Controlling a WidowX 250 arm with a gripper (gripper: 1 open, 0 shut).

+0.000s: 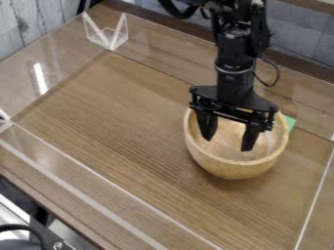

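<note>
My black gripper (229, 123) is lowered into a large tan wooden bowl (235, 165) at the right of the camera view, its fingers open with the fingers apart over the bowl's inside. I see nothing between the fingertips.
A small green object (290, 123) lies just right of the bowl, partly hidden. A clear V-shaped plastic piece (104, 31) stands at the back left. The wooden table (104, 127) is clear at the left and front. A dark edge runs along the left.
</note>
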